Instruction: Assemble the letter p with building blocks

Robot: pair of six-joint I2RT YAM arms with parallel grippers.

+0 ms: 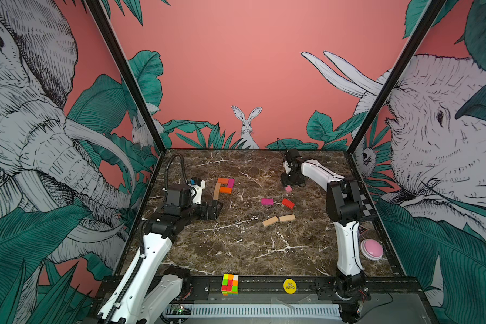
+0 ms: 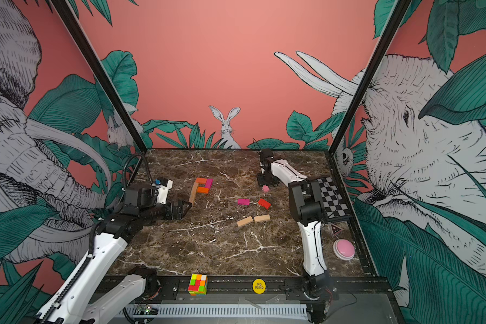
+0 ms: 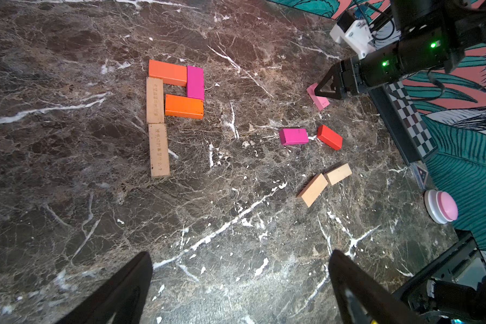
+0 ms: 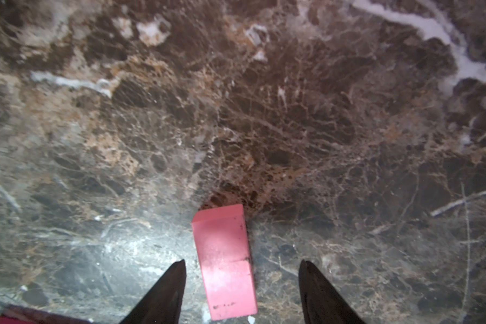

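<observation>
A letter-like group lies at centre left: two wooden blocks (image 3: pixel 158 150) in a vertical line, with an orange block (image 3: pixel 167 71) on top, a magenta block (image 3: pixel 195 83) at the right and another orange block (image 3: pixel 184 107) below. My left gripper is open, empty, above the table. My right gripper is part open, low over a pink block (image 4: pixel 225 262), its fingertips either side of that block's lower half. A loose magenta block (image 3: pixel 293 136), a red block (image 3: pixel 329 137) and two small wooden blocks (image 3: pixel 312 189) lie to the right.
A chessboard (image 2: pixel 333 199), a pink round button (image 2: pixel 344 248) and a small triangular object (image 2: pixel 336 229) line the right side. A coloured cube (image 1: pixel 229 283) sits on the front rail. The back and front middle of the table are mostly clear.
</observation>
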